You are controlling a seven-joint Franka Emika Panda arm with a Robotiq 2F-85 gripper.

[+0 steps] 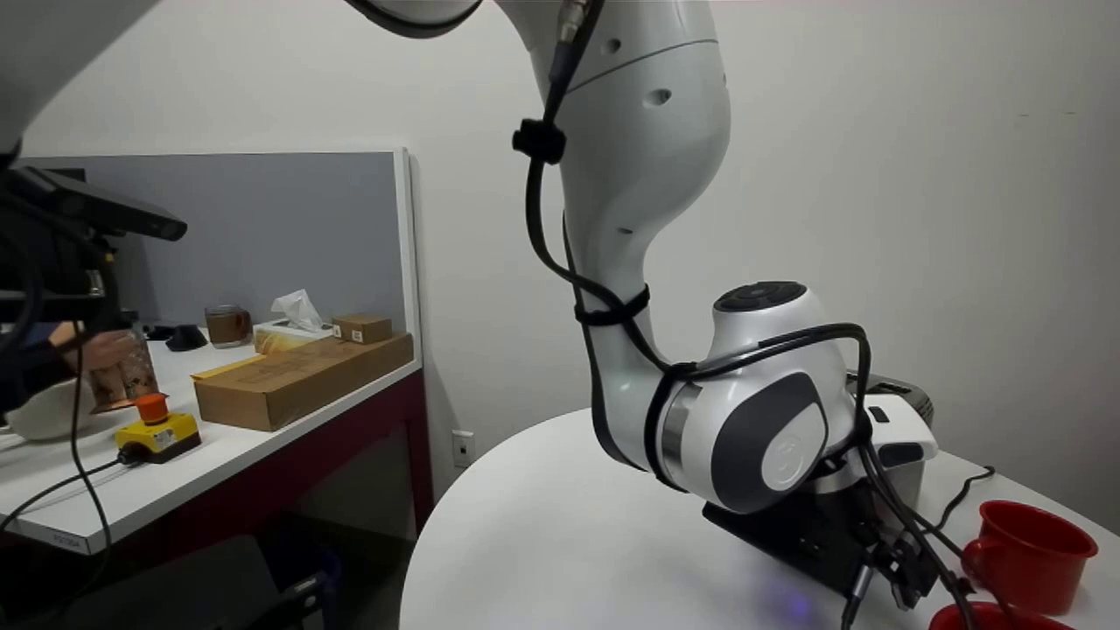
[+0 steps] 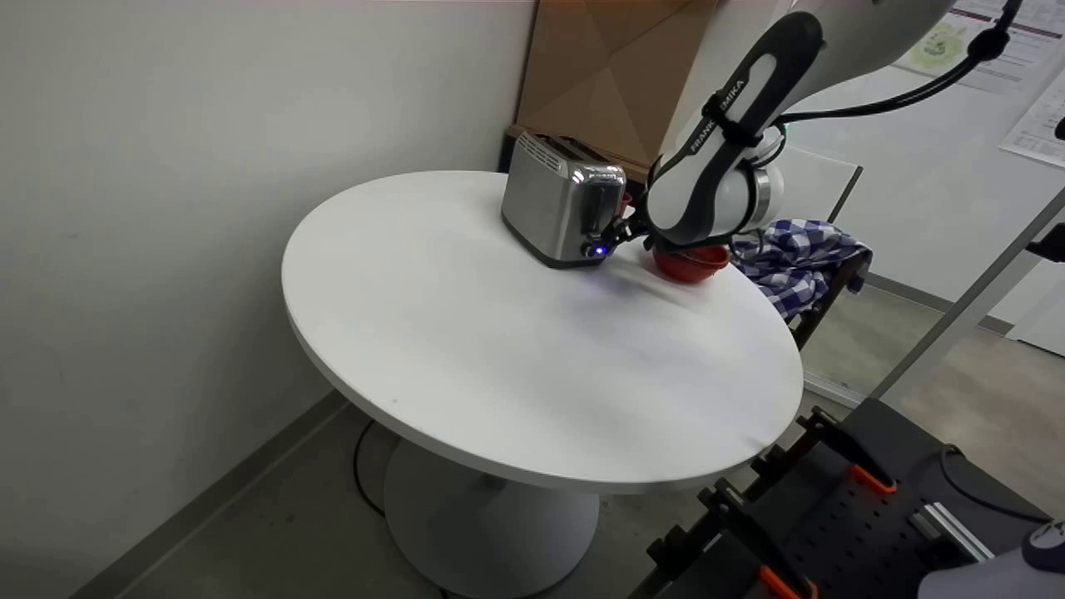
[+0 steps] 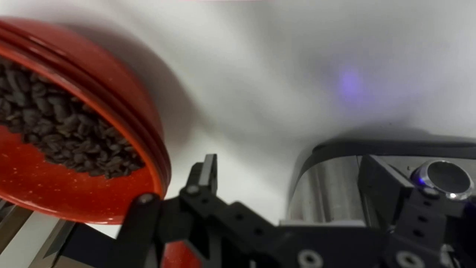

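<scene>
My gripper is open, its two fingers wide apart in the wrist view. The right finger [image 3: 379, 185] lies over the front of a silver toaster [image 3: 328, 187], just left of its round dark knob [image 3: 447, 177]. Whether it touches the toaster cannot be told. Bare tabletop and a corner of the toaster show between the fingers. In exterior view 2 the gripper [image 2: 616, 238] is low beside the control end of the toaster [image 2: 544, 200], where a small blue light glows. From exterior view 1, the arm hides most of the toaster [image 1: 911, 395].
A red bowl [image 3: 111, 89] of dark beans sits close by the left finger. Near the table edge stands a red mug [image 1: 1034, 556]. The white round table [image 2: 479, 329] is clear across its front and left. Cables hang beside the gripper.
</scene>
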